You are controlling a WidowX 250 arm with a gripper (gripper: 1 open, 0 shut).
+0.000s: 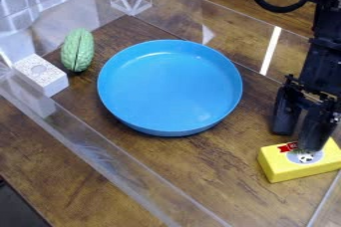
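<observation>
My black gripper [304, 123] reaches down on the right side of the camera view, its lower end at a yellow box [285, 168] with a red and white label. Whether its fingers are open, shut or holding the box cannot be told, as dark parts overlap. A blue round tray [170, 85] lies in the middle, left of the gripper.
A green ridged object [79, 49] lies at the back left, and a white block [40, 76] at the left edge. Clear walls surround the wooden surface [100, 166], which is bare at the front left.
</observation>
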